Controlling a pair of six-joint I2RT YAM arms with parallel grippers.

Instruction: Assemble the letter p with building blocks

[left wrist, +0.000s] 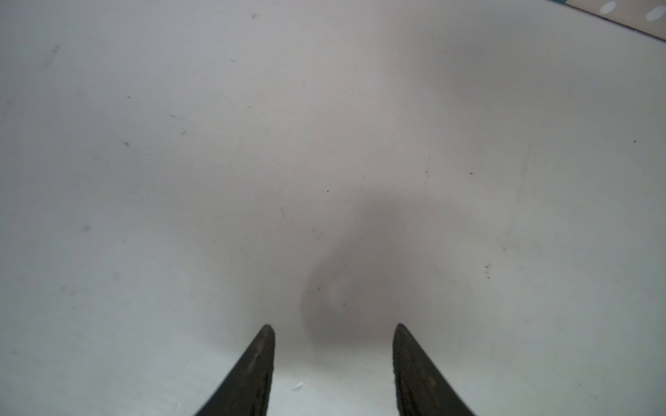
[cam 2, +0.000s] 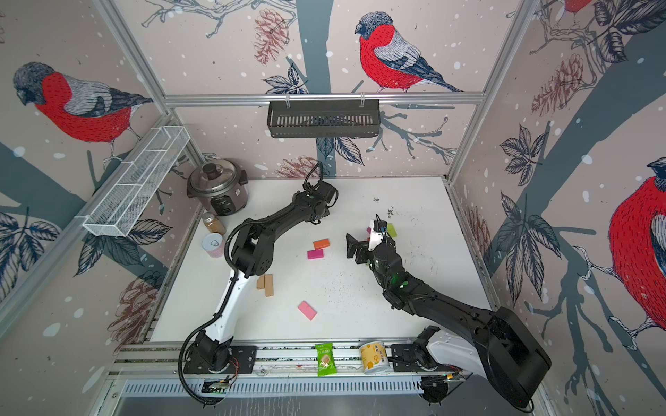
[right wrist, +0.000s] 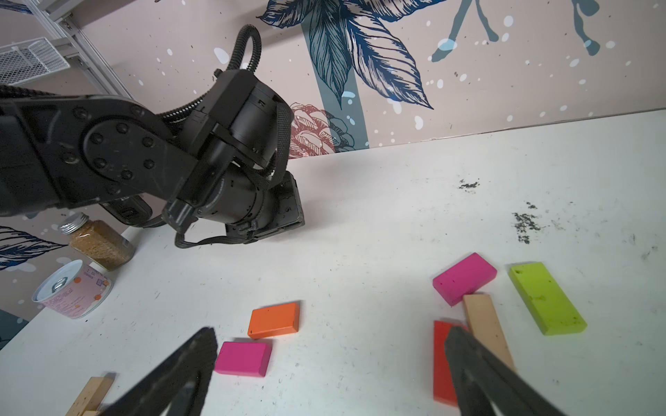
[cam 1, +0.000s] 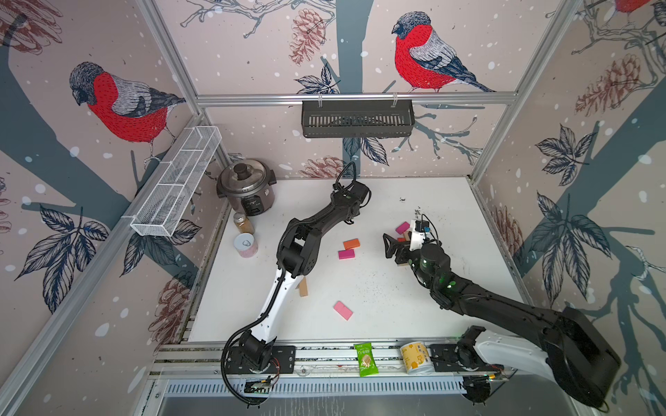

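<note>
My left gripper is over bare table at the back centre; its fingertips stand apart with nothing visible between them, though its state is unclear. An orange block (right wrist: 274, 320) lies beside a magenta block (right wrist: 242, 358) at the centre. My right gripper (cam 1: 392, 248) hovers open right of them. Below it in the right wrist view are a red block (right wrist: 445, 360), a wooden block (right wrist: 485, 319), a second magenta block (right wrist: 463, 277) and a green block (right wrist: 546, 298).
A pink block (cam 1: 342, 310) lies at the front, wooden blocks (cam 2: 269, 284) at left. A cooker (cam 1: 246, 190), jar (cam 1: 242, 223) and can (cam 1: 245, 246) line the left back. The back right table is mostly clear.
</note>
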